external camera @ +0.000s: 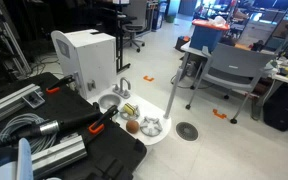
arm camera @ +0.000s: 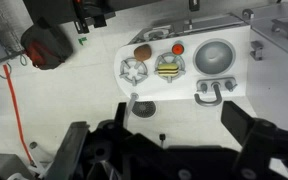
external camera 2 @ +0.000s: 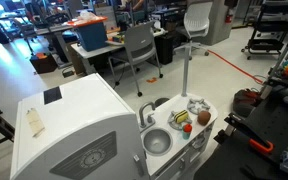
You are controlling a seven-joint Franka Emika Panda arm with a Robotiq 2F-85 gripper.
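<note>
In the wrist view, my gripper shows as two black fingers wide apart at the lower edge, with nothing visible between them. Beyond them lies a small white toy kitchen top (arm camera: pixel 184 86). On it are a round sink basin (arm camera: pixel 214 57), a grey faucet (arm camera: pixel 217 92), a brown round item (arm camera: pixel 142 52), a yellow item (arm camera: pixel 168 69) on a grate, and a small red item (arm camera: pixel 177 48). Exterior view 2 shows the red item (external camera 2: pixel 187 128), the yellow item (external camera 2: pixel 180 116) and the brown item (external camera 2: pixel 204 116) there too. Neither exterior view shows the gripper clearly.
A white cabinet (external camera: pixel 88 65) stands beside the sink end of the counter. Black table edges with orange clamps (external camera: pixel 105 114) border the near side. A grey chair (external camera: pixel 234 70) stands beyond, with open floor between.
</note>
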